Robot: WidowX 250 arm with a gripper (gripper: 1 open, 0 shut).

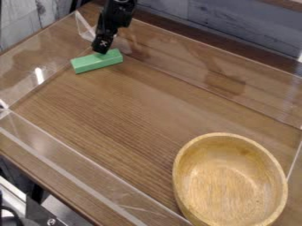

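A small green rectangular block (97,62) lies on the wooden tabletop at the upper left, angled slightly. My gripper (101,44) is just above and behind it, dark and small in this view, near the top edge. Whether anything lies between its fingers is hard to see at this size, and its tips are close to the block's back edge.
A pale tan bowl (230,178) sits at the lower right. The middle and lower left of the wooden table (130,132) are bare. A low wall runs along the back edge.
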